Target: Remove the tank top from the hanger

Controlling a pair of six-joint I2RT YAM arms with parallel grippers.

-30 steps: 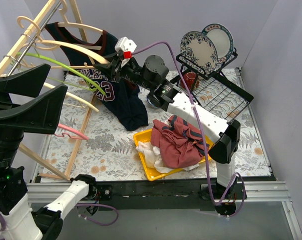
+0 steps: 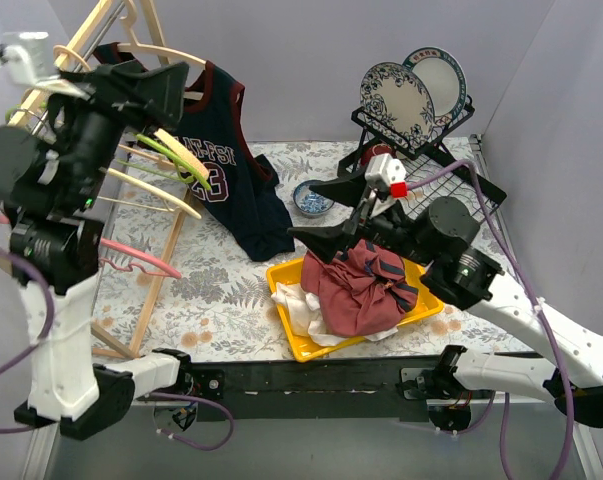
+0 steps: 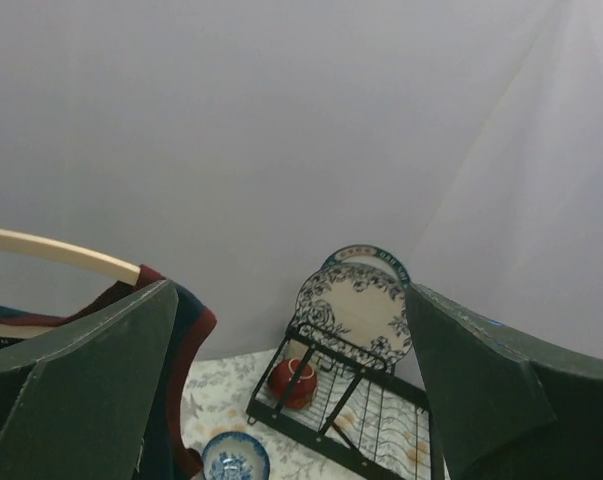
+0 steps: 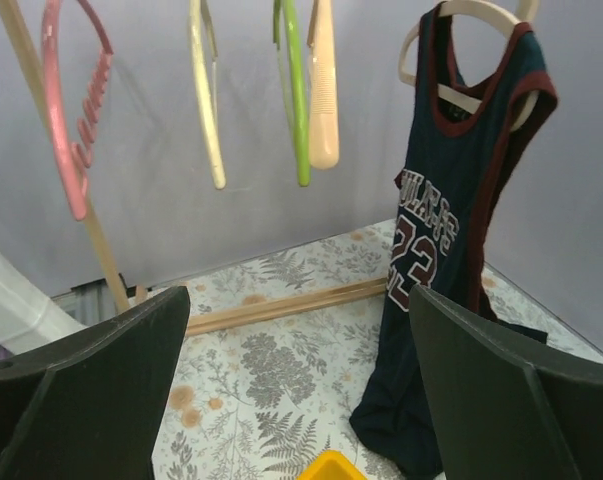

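Note:
The dark navy tank top point(image 2: 226, 150) with maroon trim hangs at the far end of the rack, its lower part trailing on the table. In the right wrist view the tank top point(image 4: 421, 240) is still on its cream hanger point(image 4: 481, 12), both straps over the hanger's arms. My left gripper point(image 2: 161, 100) is over the rack, blurred in the top view; its fingers stand apart in its own view, with the tank top's strap point(image 3: 186, 350) behind the left finger. Above the yellow basket, my right gripper point(image 2: 326, 215) is open and empty, well clear of the tank top.
Several empty hangers, including a pink hanger point(image 2: 141, 255) and a green hanger point(image 4: 295, 100), hang nearer on the rack. The yellow basket point(image 2: 299, 345) holds crumpled clothes. A dish rack point(image 2: 451, 180) with plates stands back right, a bowl point(image 2: 312, 199) left of it.
My left gripper has moved back and right over the rack. The right gripper has let go of a wooden hanger and drawn back rightward, away from the rack, opening wide.

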